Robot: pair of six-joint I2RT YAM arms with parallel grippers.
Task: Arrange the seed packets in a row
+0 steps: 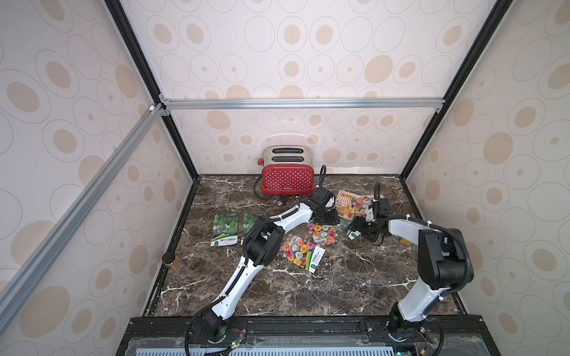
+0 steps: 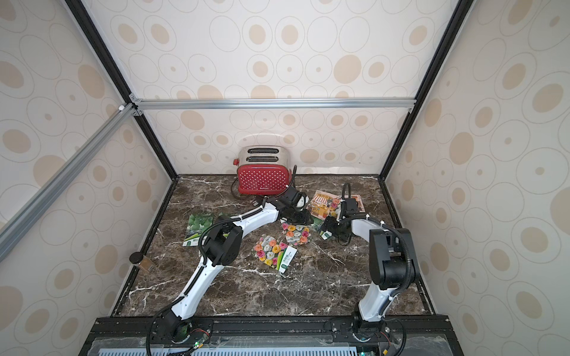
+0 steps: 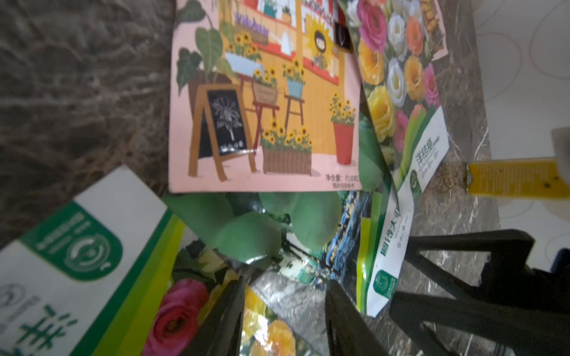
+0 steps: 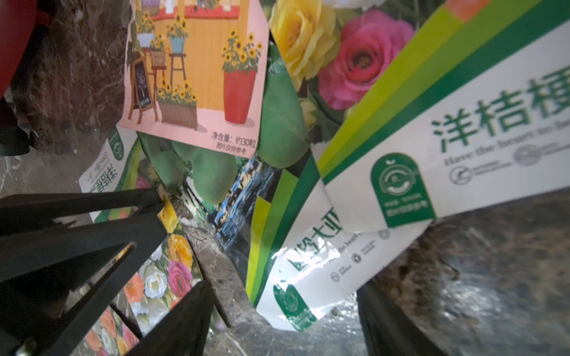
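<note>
Two green leafy packets lie at the left, one (image 1: 225, 230) in plain sight and the other (image 1: 249, 220) partly behind my left arm. A flower packet (image 1: 298, 252) lies tilted at front centre; another (image 3: 178, 317) is below my left gripper. Right of it, an orange shop-picture packet (image 3: 285, 118) overlaps a green packet (image 4: 279, 118), which a further flower packet (image 4: 362, 59) also partly covers. My left gripper's fingers are apart, nothing seen between them. My right gripper is open near the green packet's white end.
A red toaster (image 1: 288, 178) stands at the back wall. Something yellow (image 1: 405, 241) sits at the right edge, and a brown-and-black item (image 1: 171, 260) at the left edge. The front of the counter is otherwise clear. Both grippers are close together.
</note>
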